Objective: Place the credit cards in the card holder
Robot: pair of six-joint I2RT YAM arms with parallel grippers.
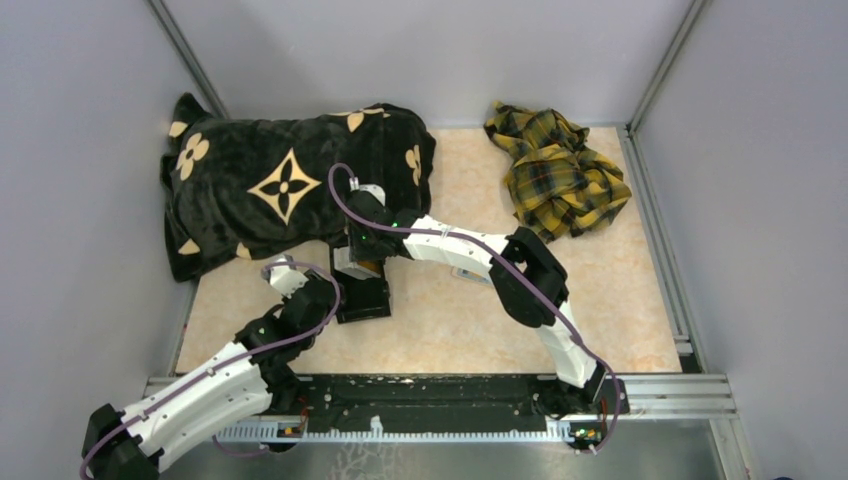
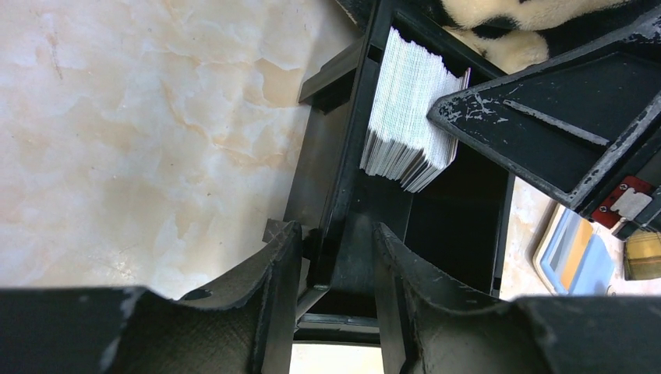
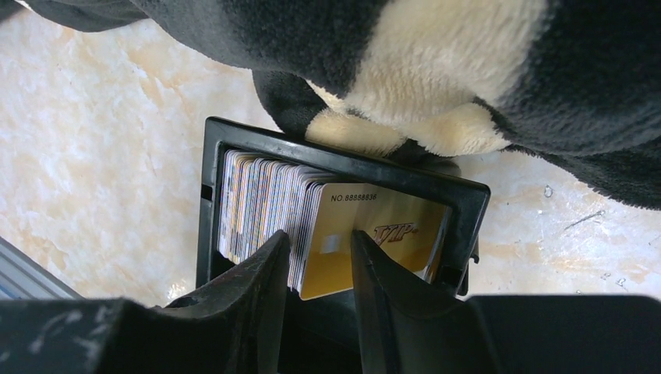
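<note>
The black card holder [image 1: 363, 306] lies just below the dark patterned cushion. A thick stack of cards [image 2: 401, 109], white edges up, stands inside it near the far end. A gold VIP card [image 3: 390, 222] faces out at the stack's end. My left gripper is part open at the holder's side wall [image 2: 343, 175], one finger outside and the other over the inside. My right gripper is part open over the stack's end, one finger by the card edges and the other before the gold card. Whether the fingers touch anything, I cannot tell.
The black cushion [image 1: 230, 190] lies close behind the holder's far end. A blue card-like item [image 1: 473, 275] lies under the right arm. A yellow plaid cloth [image 1: 560, 175] is heaped at the back right. Bare table lies to the right and in front.
</note>
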